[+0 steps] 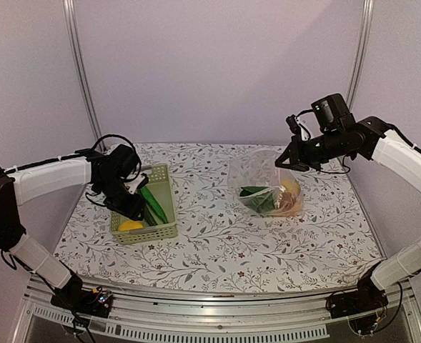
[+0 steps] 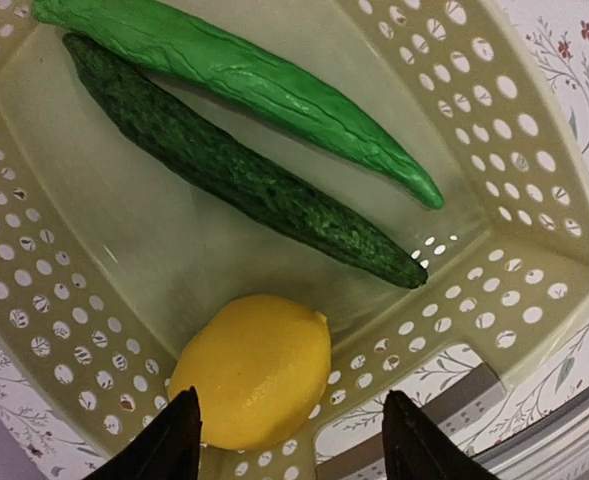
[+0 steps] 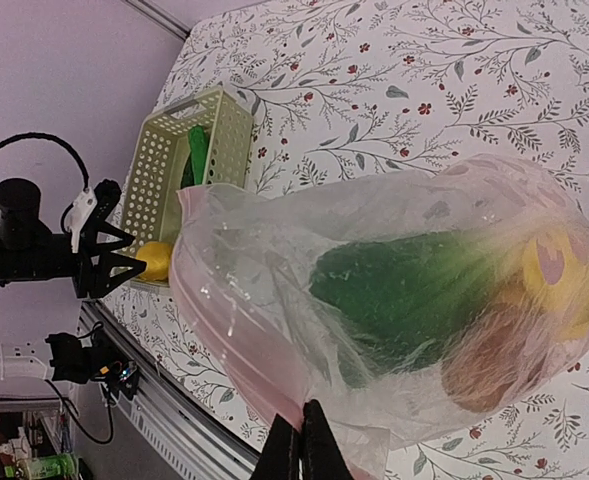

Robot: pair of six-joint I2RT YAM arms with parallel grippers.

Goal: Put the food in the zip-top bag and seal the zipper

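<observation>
My left gripper is open above a yellow lemon [image 2: 249, 365] at the near end of a perforated basket [image 2: 544, 210]. Two long green vegetables lie farther in: a dark cucumber [image 2: 244, 175] and a brighter green one [image 2: 274, 90]. On the right of the table the clear zip top bag [image 1: 267, 179] holds something green [image 3: 394, 300], something yellow [image 3: 559, 280] and something brownish, blurred by the plastic. My right gripper is shut on the bag's top edge, holding it up.
The flowered table [image 1: 210, 250] is clear in the middle and front, between basket and bag. Walls stand at the back and sides, with metal rails along the front edge.
</observation>
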